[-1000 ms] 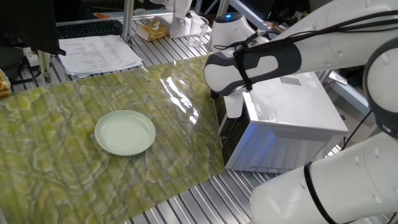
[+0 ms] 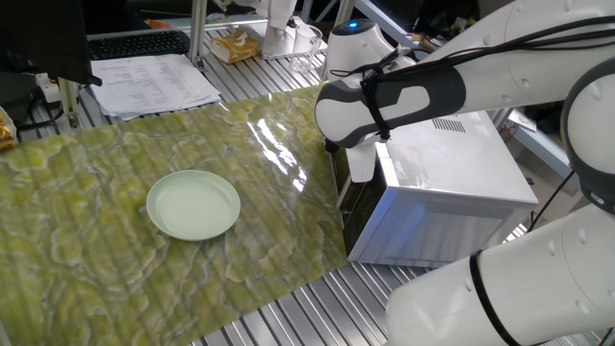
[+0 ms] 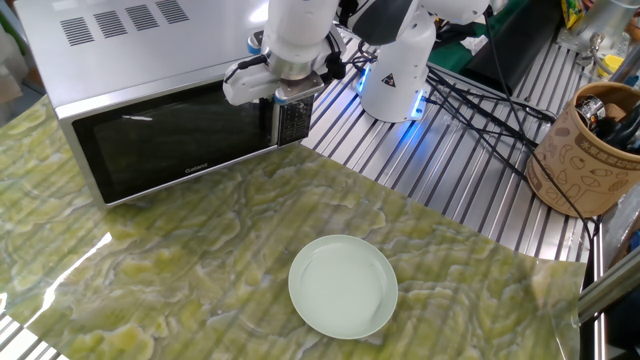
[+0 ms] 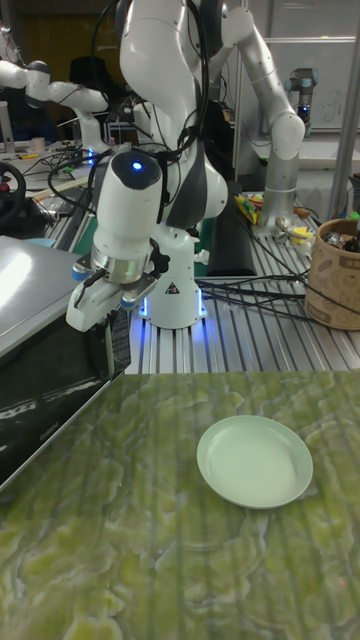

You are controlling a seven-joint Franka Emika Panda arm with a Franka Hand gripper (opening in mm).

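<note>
A silver microwave [image 3: 180, 60] with a dark glass door [image 3: 180, 140] stands on the green marbled mat, its door looking shut in exterior view 2. My gripper [image 3: 281, 101] is at the upper end of the upright door handle [image 3: 277, 124], close to the front of the microwave. The fingertips are mostly hidden behind the hand, so whether they grip the handle does not show. A pale green, empty plate [image 2: 194, 205] lies flat on the mat, well apart from the gripper and in front of the microwave.
Bare mat [image 2: 86, 250] surrounds the plate. A brown patterned bucket [image 3: 580, 150] holding dark items stands on the slatted table beyond the mat. Papers [image 2: 154, 85] and a keyboard [image 2: 139, 44] lie past the mat's far edge in exterior view 1.
</note>
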